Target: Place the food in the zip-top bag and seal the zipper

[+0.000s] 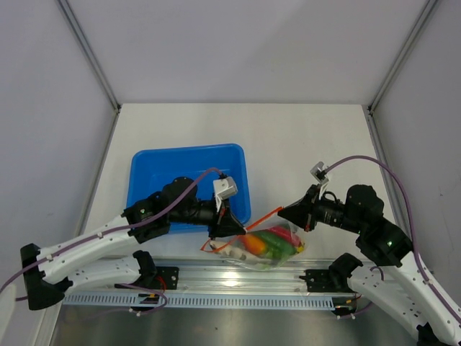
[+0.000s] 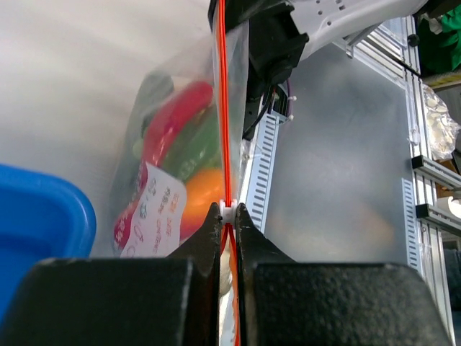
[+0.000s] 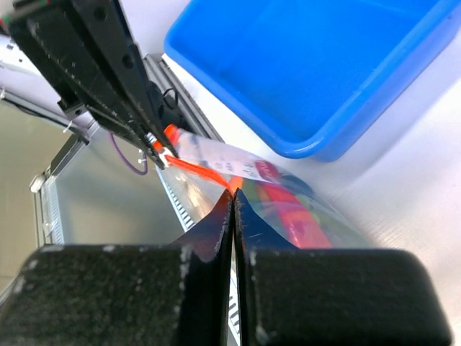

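Observation:
The zip bag [image 1: 270, 249] with vegetables lies at the table's front edge, a red pepper, green and orange pieces showing through; a white printed label shows in the left wrist view. Its orange zipper strip [image 2: 225, 130] is stretched between both grippers. My left gripper [image 1: 243, 231] is shut on the white slider [image 2: 228, 213] on the zipper, which runs through its fingers. My right gripper [image 1: 284, 213] is shut at the far end of the strip, with the thin orange edge at its fingertips in the right wrist view.
The blue bin [image 1: 187, 155] sits behind the left arm, close to the bag. The back and right of the white table [image 1: 302, 130] are clear. A metal rail runs along the front edge.

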